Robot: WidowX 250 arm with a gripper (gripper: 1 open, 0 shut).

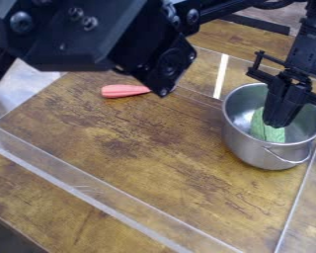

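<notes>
My gripper point(282, 105) reaches down into a steel pot point(260, 151) on the right of the view, its black body covering part of the opening. Inside the pot, just below and behind the gripper, is a light green item point(265, 129), partly hidden. The fingertips are dark against the pot's interior, and whether anything is between them cannot be made out.
A pink utensil point(125, 91) lies at the back left of the wooden table point(121, 178). The dark arm spans the upper left. The middle and front of the table are clear, with clear strips along the edges.
</notes>
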